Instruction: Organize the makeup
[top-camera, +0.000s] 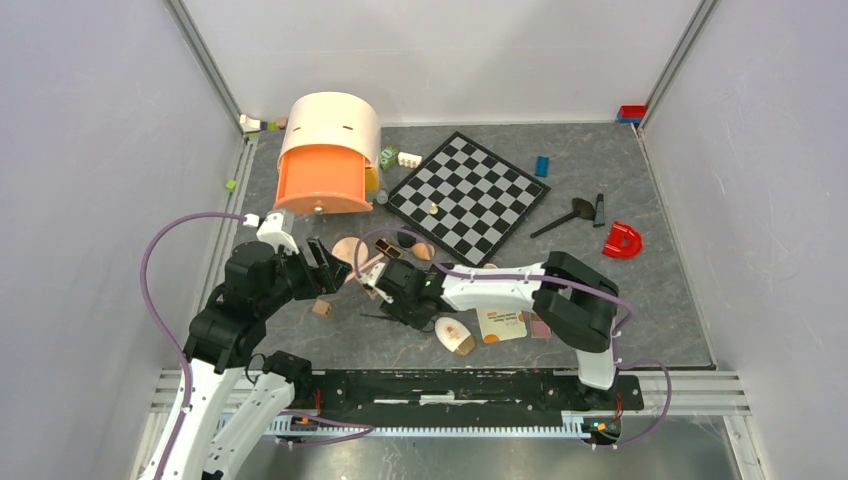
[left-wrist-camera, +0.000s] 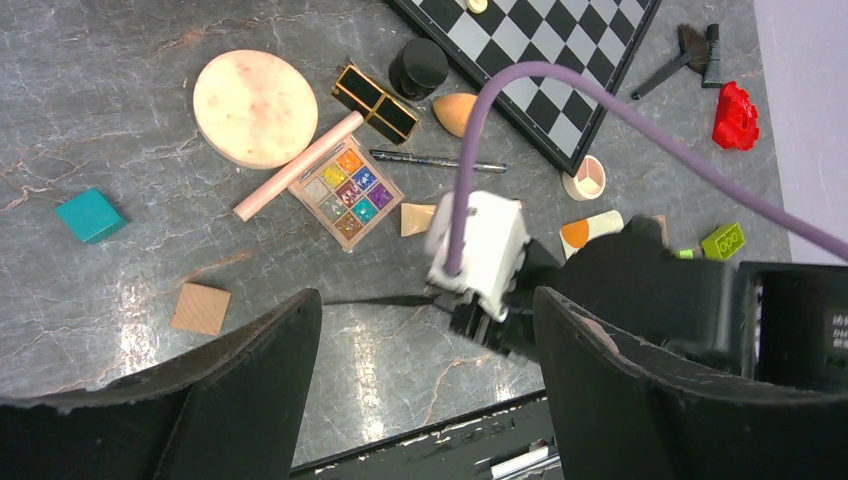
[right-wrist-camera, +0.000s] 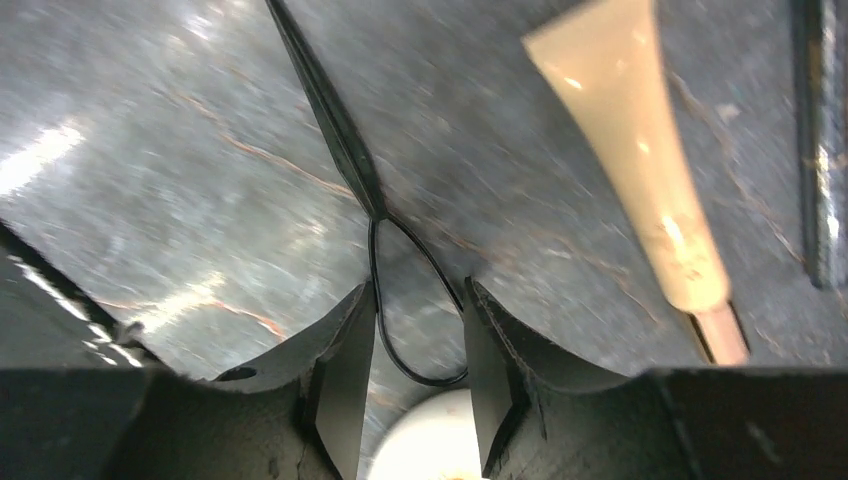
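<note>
My right gripper is shut on the loop end of a thin black looped tool (right-wrist-camera: 340, 140), low over the grey table; the tool's narrow end points away. In the left wrist view, the left gripper stands open and empty. Beyond it lie an eyeshadow palette (left-wrist-camera: 350, 195), a pink stick (left-wrist-camera: 300, 165) across its edge, a round cream puff (left-wrist-camera: 255, 108), a gold-and-black compact (left-wrist-camera: 375, 102), a black jar (left-wrist-camera: 418, 68) and a dark pencil (left-wrist-camera: 437, 160). A beige tube (right-wrist-camera: 640, 150) rests near the right gripper. At upper left stands a white rounded box (top-camera: 333, 115) with its orange drawer (top-camera: 322, 180) pulled out.
A chessboard (top-camera: 467, 197) fills the middle back. A white-and-tan bottle (top-camera: 453, 334) and a cream card (top-camera: 501, 325) lie by the right arm. Brushes (top-camera: 575, 215) and a red object (top-camera: 622, 241) sit to the right. Bare table shows at front left.
</note>
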